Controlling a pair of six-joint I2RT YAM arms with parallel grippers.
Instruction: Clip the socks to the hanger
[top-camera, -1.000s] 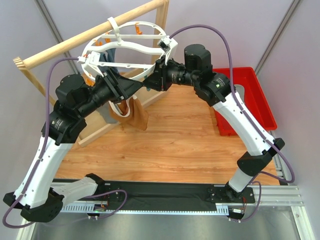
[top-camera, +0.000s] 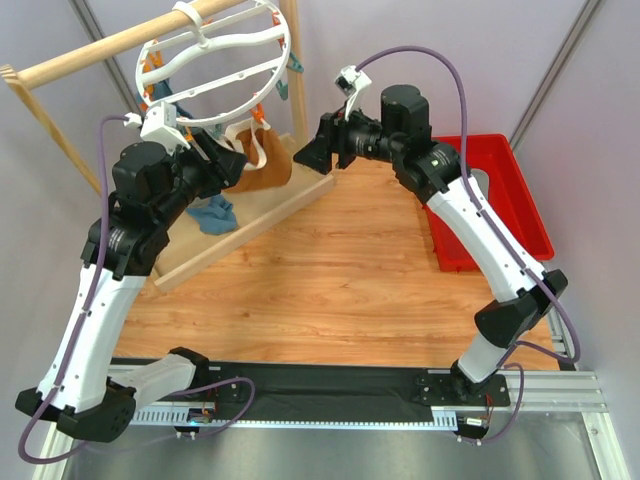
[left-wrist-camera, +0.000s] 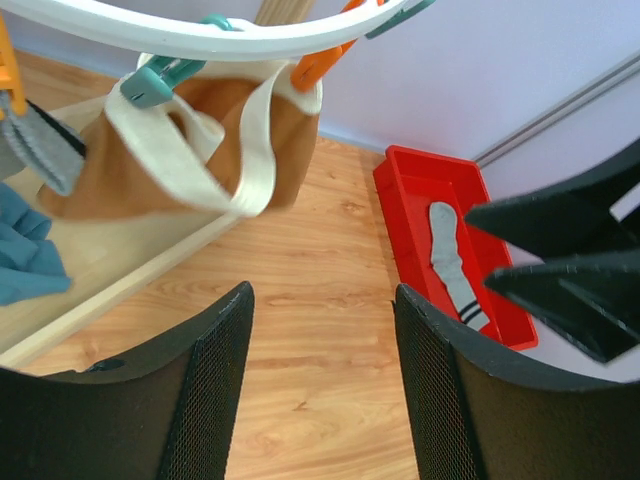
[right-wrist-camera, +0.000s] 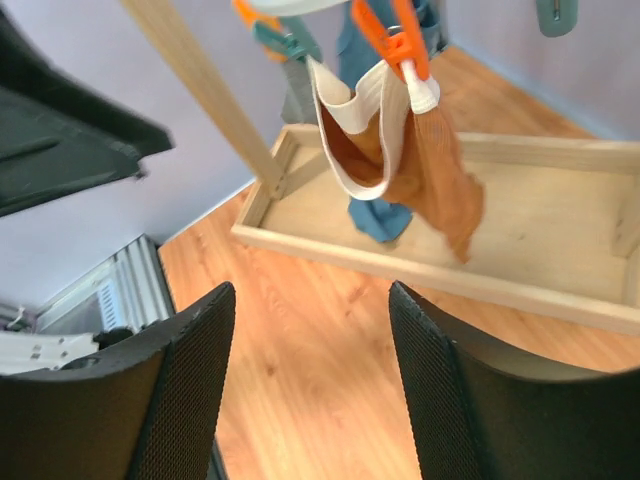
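A white round hanger (top-camera: 281, 62) hangs from the wooden rod at upper left. From its clips hangs a wide brown sock with a white band (top-camera: 262, 174); an orange clip (right-wrist-camera: 405, 45) and a green clip (left-wrist-camera: 150, 86) pinch its band. A blue sock (left-wrist-camera: 25, 240) and a grey sock (left-wrist-camera: 48, 150) show behind it. One grey sock (left-wrist-camera: 450, 260) lies in the red bin (left-wrist-camera: 393, 200). My left gripper is open, empty, in front of the hanger's lower side. My right gripper stands open and empty, to the right of the hanger.
The hanger's wooden stand, with its rod (top-camera: 100, 47) and base (top-camera: 245, 235), fills the left side. Bare wooden tabletop (top-camera: 330, 280) lies between the stand and the bin. Both grippers are close together near the hanger.
The hanger and its stand's top have swung back to the left, the brown sock moving with them. Both grippers have drawn away from the hanger's rim and from each other.
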